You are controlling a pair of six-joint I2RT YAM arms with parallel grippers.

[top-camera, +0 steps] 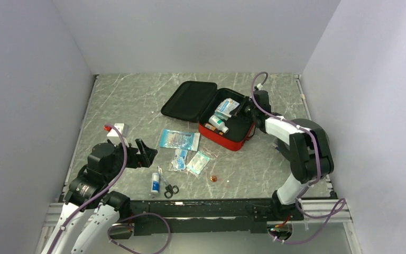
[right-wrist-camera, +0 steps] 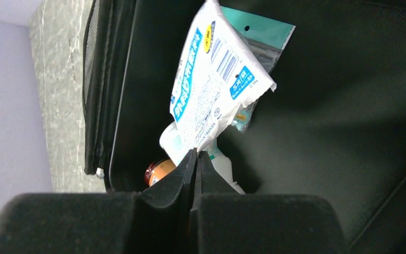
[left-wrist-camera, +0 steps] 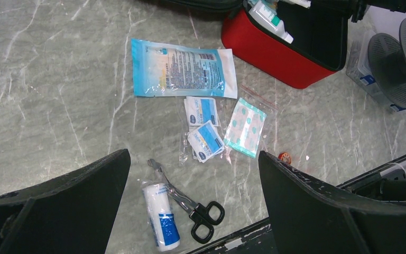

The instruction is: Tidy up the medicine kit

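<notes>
My right gripper is shut on one corner of a white gauze packet [right-wrist-camera: 217,74], which it holds inside the open medicine kit [top-camera: 223,141]. Behind the packet lie a white bottle [right-wrist-camera: 223,165], an orange-capped bottle [right-wrist-camera: 159,171] and a teal-topped bag [right-wrist-camera: 264,29]. My left gripper stands open and empty over the table's left side. Below it on the table are a blue-and-white pouch [left-wrist-camera: 185,71], alcohol pads [left-wrist-camera: 206,140], a dotted packet [left-wrist-camera: 246,127], scissors [left-wrist-camera: 190,206] and a wrapped bandage roll [left-wrist-camera: 161,214].
The kit's black lid [top-camera: 188,100] lies folded back to its left. A dark reel [left-wrist-camera: 396,63] lies right of the kit on top of a clear box [left-wrist-camera: 360,66]. A small round red item [left-wrist-camera: 284,157] rests near the front edge. The table's left back is bare.
</notes>
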